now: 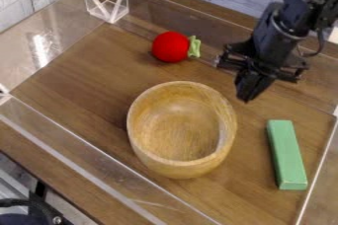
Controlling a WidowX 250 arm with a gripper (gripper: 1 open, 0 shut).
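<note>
My black gripper hangs at the upper right, pointing down, to the right of a red tomato-like object with a green top, and above and right of a wooden bowl. Whether its fingers are open or shut is hard to tell. A green block lies at the right, below the gripper.
Clear plastic walls edge the wooden work surface, with a small clear bracket at the back left. The left part of the surface is clear.
</note>
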